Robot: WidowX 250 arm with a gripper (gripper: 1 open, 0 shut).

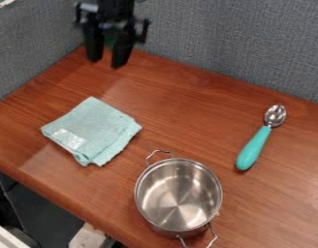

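Observation:
My gripper (108,53) is raised at the back left of the table, dark and blurred. Something green shows between or behind its fingers, and I cannot tell whether they are shut on it. A folded pale teal cloth (93,130) lies on the left of the wooden table. A steel pot (177,197) with two handles stands at the front middle. A spoon (258,142) with a teal handle lies on the right.
Grey padded walls (233,44) bound the table at the back and left. The middle of the table, between cloth and spoon, is bare. The table's edge runs along the front left.

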